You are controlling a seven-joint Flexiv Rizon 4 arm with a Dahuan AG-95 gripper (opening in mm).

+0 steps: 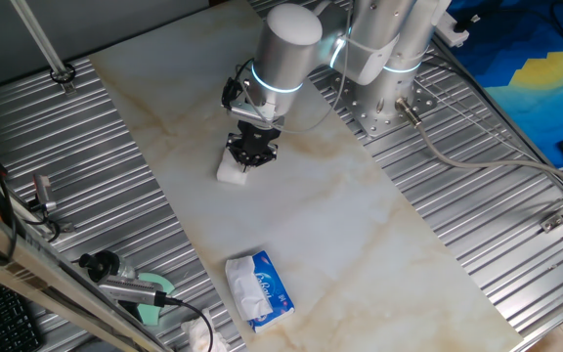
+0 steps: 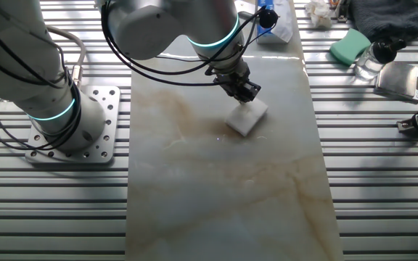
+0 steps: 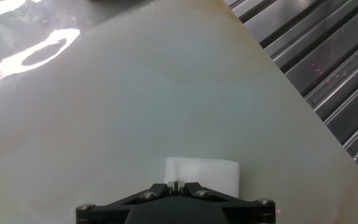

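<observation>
A white block lies on the marble-patterned board. My gripper points down right over it and covers part of it in exterior view 1. In exterior view 2 the black fingers end at the upper edge of the white block. Seen from the wrist, the tips of my gripper meet almost together, and the white block shows beyond and to both sides of them. Nothing is visible between the tips. Whether they touch the block's top cannot be told.
A blue and white tissue pack rests near the board's left edge. Beside the board, on the ribbed metal table, are a green object, a clear bottle and a small scale. Much of the board is free.
</observation>
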